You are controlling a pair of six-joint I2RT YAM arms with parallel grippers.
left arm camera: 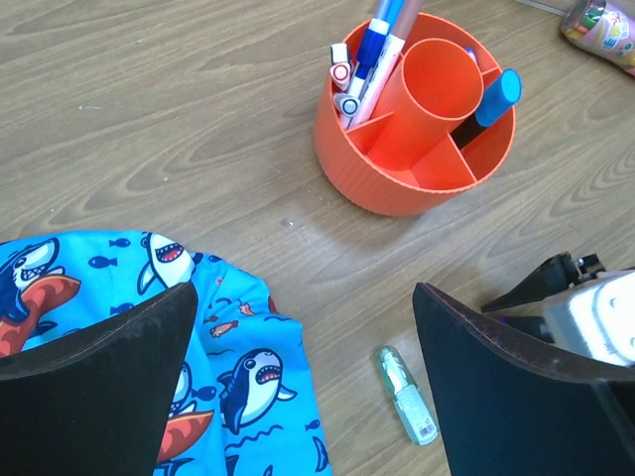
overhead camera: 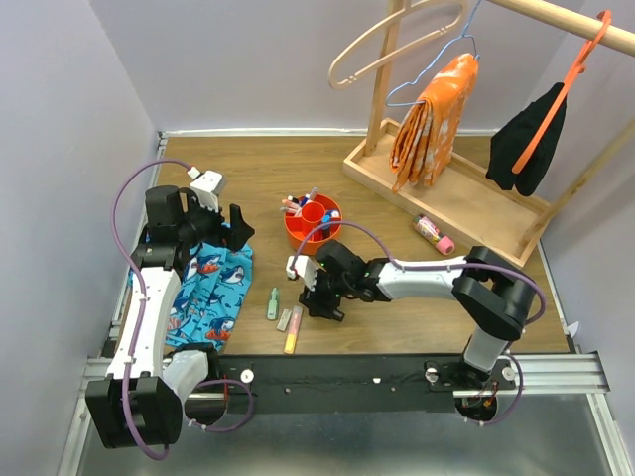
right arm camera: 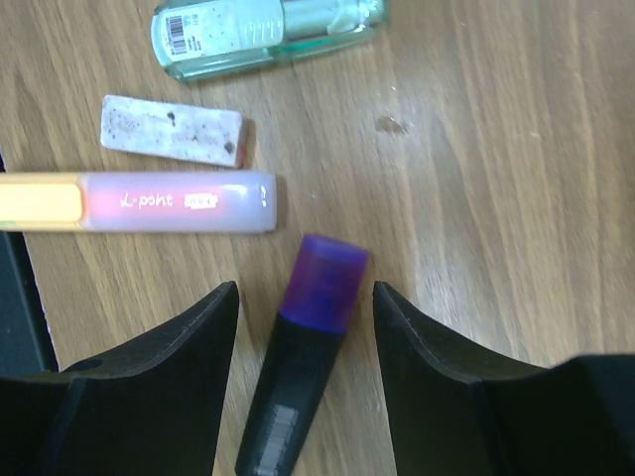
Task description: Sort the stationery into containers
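Observation:
An orange divided organizer holds several pens and markers. My right gripper is open over a black marker with a purple cap, its fingertips either side of the cap. Beside it lie a peach-yellow highlighter, a small pale eraser-like block and a green bottle-like item, also seen in the left wrist view. My left gripper hangs open with nothing between its fingers, above the wood near the blue shark cloth.
A wooden rack with tray base, hangers and hanging cloths fills the back right. A pink-capped jar lies in front of it. The blue cloth covers the left side; bare wood is right of the right arm.

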